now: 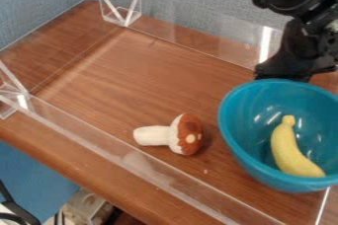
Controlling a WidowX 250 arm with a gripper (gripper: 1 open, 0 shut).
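My black gripper is at the upper right, low behind the blue bowl, at or just beside its back rim; its fingertips are partly hidden and nothing shows between them. The bowl holds a yellow banana. A toy mushroom with a white stem and a spotted brown cap lies on its side on the wooden table, left of the bowl.
Clear plastic barriers run along the table's front and back, with clear brackets at the left. The back middle and left of the table are free. A grey textured wall stands behind.
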